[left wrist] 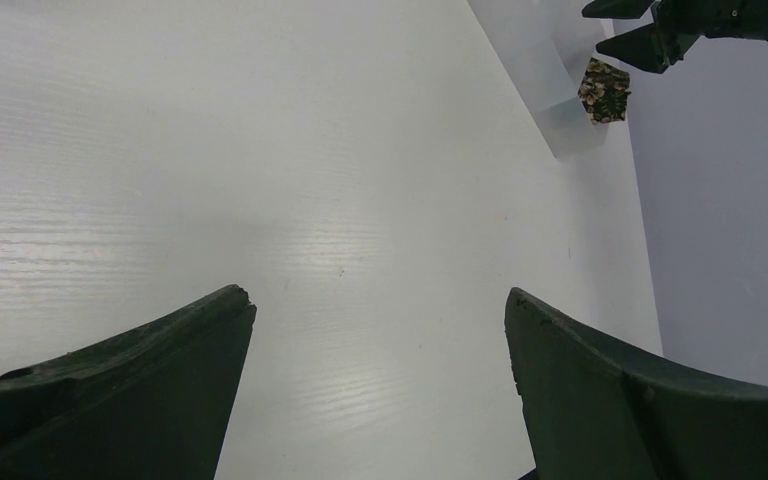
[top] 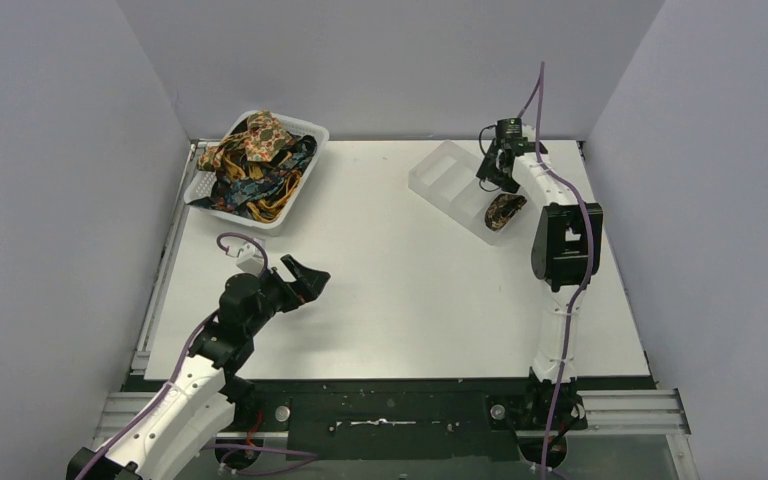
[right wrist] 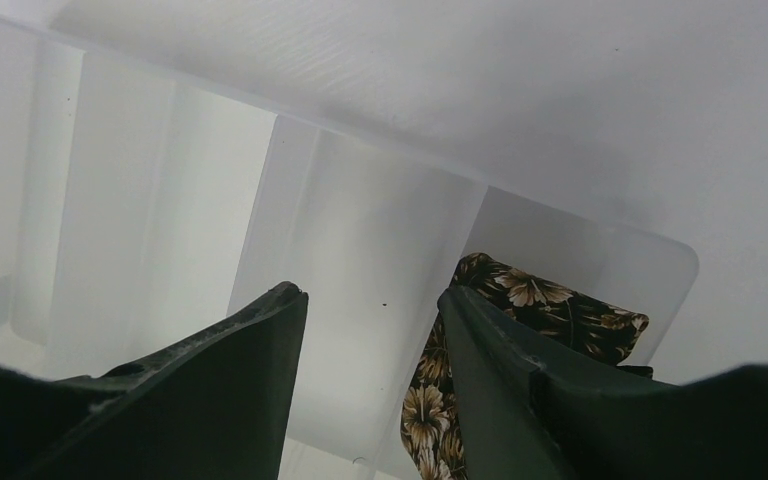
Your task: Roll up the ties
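A rolled tie [top: 504, 211], dark with brown and cream flowers, lies in the front right compartment of the clear divided box [top: 441, 199]. In the right wrist view the same tie [right wrist: 426, 418] fills much of that compartment, partly hidden by one finger. My right gripper hovers over the box, its fingers apart and nothing between them; the box's compartment below that gap is empty. My left gripper [top: 312, 278] stands open above the front left of the table, with only bare tabletop between its fingers.
At the back left, a white basket [top: 311, 131] holds a heap of patterned ties [top: 261, 165]. The table's middle [top: 380, 290] is clear. Grey walls enclose the back and sides.
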